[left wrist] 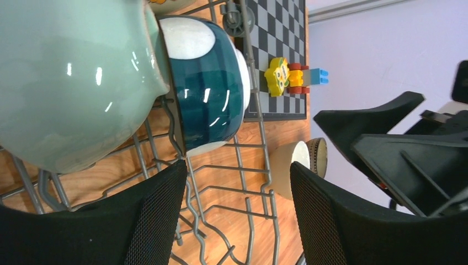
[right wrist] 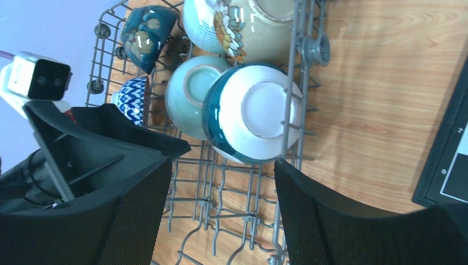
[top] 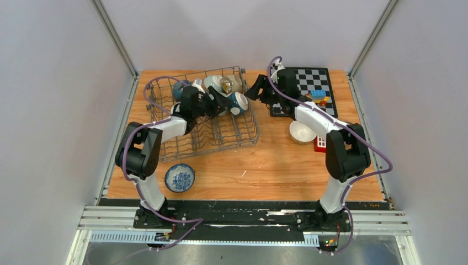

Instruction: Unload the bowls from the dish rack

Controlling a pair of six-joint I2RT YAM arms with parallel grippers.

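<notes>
The wire dish rack (top: 194, 144) holds several bowls toward its back and right side. A teal and white bowl (right wrist: 259, 107) leans on its side at the rack's right edge, with a pale green bowl (left wrist: 77, 83) close against it. Farther back is a beige bowl (right wrist: 259, 33) with a flower pattern. Over the rack, just left of the teal and white bowl, my left gripper is part open, nothing between its fingers. To the right, outside the rack, my right gripper (top: 253, 95) stands open and empty, facing the teal and white bowl.
On the table are a blue-patterned bowl (top: 180, 178) at front left and a white bowl (top: 302, 132) at right. A checkered board (top: 301, 80) with a toy block vehicle (top: 318, 96) lies at back right. The front middle table is clear.
</notes>
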